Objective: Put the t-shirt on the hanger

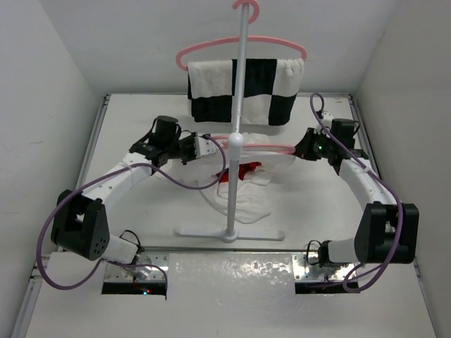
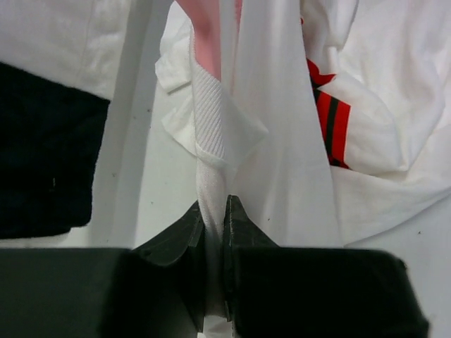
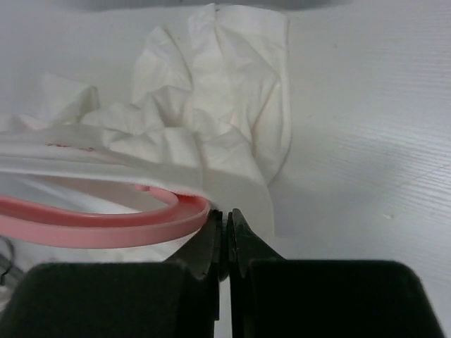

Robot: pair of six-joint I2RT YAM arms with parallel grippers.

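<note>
The white t-shirt [image 1: 243, 204] with red and black trim [image 2: 331, 127] lies bunched on the table, part of it raised along the lower pink hanger [image 1: 268, 148] between my grippers. In the left wrist view my left gripper is shut on white fabric that wraps over one end of the hanger. My right gripper is shut at the hanger's other end, where the shirt's upper edge [image 3: 176, 176] stretches along the pink loop [image 3: 106, 232]; what, if anything, is between its fingertips is hidden.
A black-and-white checked cloth [image 1: 254, 91] hangs on the upper pink hanger [image 1: 275, 41] behind. The stand's post rises between the arms, its feet [image 1: 197, 232] near the front edge. Bare table [image 1: 120, 120] shows at both sides.
</note>
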